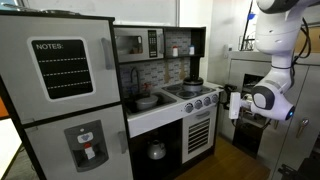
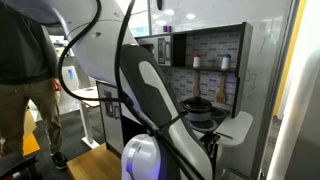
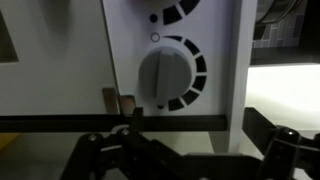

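Observation:
In the wrist view a round grey stove knob (image 3: 172, 72) with a bar handle fills the middle, ringed by black dial marks. My gripper is open in front of the panel, with its dark fingers (image 3: 268, 140) wide apart at the bottom of that view. Nothing shows between them. In exterior view 1 my gripper (image 1: 222, 94) reaches in from the right, near the right end of the row of stove knobs (image 1: 198, 104). Whether it touches the panel cannot be told. Exterior view 2 has the arm (image 2: 150, 110) partly covering the stove front.
A dark pot (image 1: 192, 87) sits on the stovetop, above the white oven door (image 1: 197, 135). The sink (image 1: 147, 102) and a tall grey fridge (image 1: 68, 90) stand to the left. A kettle (image 1: 156, 150) occupies the lower shelf. Wooden floor (image 1: 225, 162) lies open in front.

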